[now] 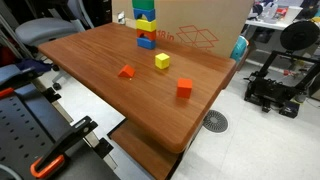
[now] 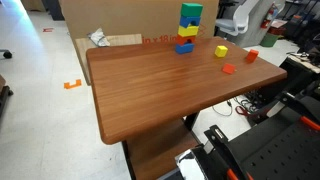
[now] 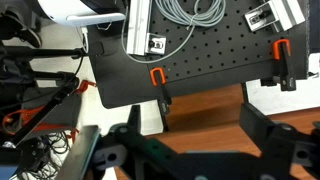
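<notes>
On the wooden table stands a tower of blocks, with a green block [image 2: 192,10] on top, a yellow block [image 2: 187,31] midway and a blue block [image 1: 147,43] at the base. Other blue and red pieces sit between them. Separate from the tower lie a yellow cube [image 1: 162,61], a small red wedge-like piece [image 1: 127,72] and an orange-red cube [image 1: 184,88]. My gripper is open at the bottom of the wrist view, its dark fingers wide apart and nothing between them. Neither exterior view shows it clearly. No blocks appear in the wrist view.
The wooden table [image 2: 130,105] is bare across a broad part, with cardboard [image 1: 205,25] behind it. A dark perforated base plate [image 3: 215,60] carries a coiled cable [image 3: 195,12] and orange-and-black clamps [image 3: 160,85]. A gap separates plate and table.
</notes>
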